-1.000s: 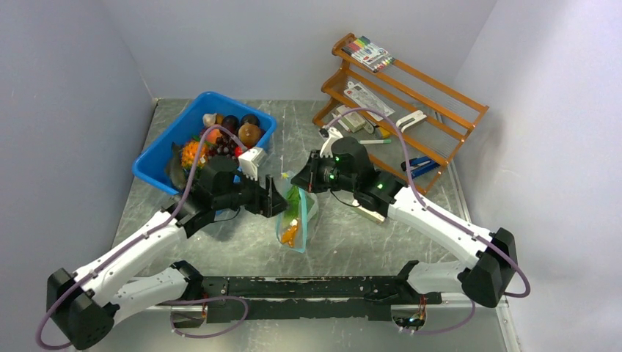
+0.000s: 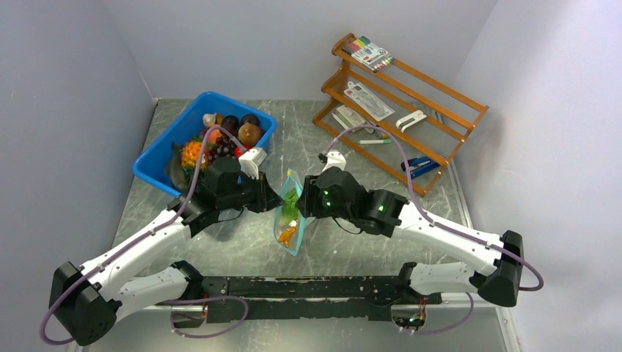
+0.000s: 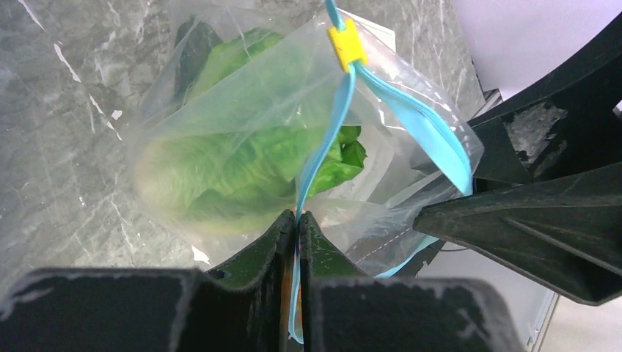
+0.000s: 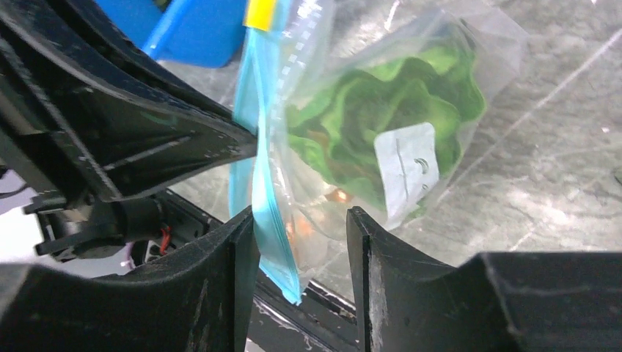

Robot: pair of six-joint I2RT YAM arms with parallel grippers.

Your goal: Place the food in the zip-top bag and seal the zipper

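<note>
A clear zip top bag (image 2: 288, 198) with a light blue zipper edge stands on the table between my two grippers, its mouth parted. Inside show green lettuce (image 3: 249, 165) and an orange item (image 2: 287, 235). My left gripper is shut on the blue rim on the left side of the mouth. Around the opposite rim, my right gripper stands open, one finger by the blue strip and the other outside by the clear wall. The yellow slider (image 3: 347, 45) sits at the far end of the zipper.
A blue bin (image 2: 147, 172) of toy fruit and vegetables stands at the back left, close to the left arm. The wooden rack (image 2: 440, 121) at the back right holds markers and other items. Bare table (image 2: 242, 249) shows in front.
My left gripper went from open to shut on the bag's rim. My right gripper has opened and moved a little lower along the bag. The mouth looks wider than a second ago.
</note>
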